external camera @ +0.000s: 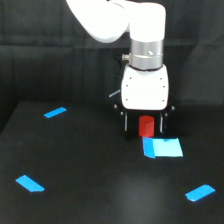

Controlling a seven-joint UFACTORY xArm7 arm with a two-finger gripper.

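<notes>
A small red block (pixel 146 127) stands upright on the dark table, right of centre. Over it hangs the white hand of my gripper (pixel 144 130), pointing straight down. Its thin dark fingers show faintly against the black background, one on each side of the block. They look spread wide, with gaps between them and the block. Just in front of the block lies a light blue patch (pixel 168 147), which reaches a little to its right.
Blue tape strips mark the table: one at the back left (pixel 55 112), another at the front left (pixel 30 183), and a third at the front right (pixel 200 192). The table's left and front areas are otherwise clear. A dark curtain hangs behind.
</notes>
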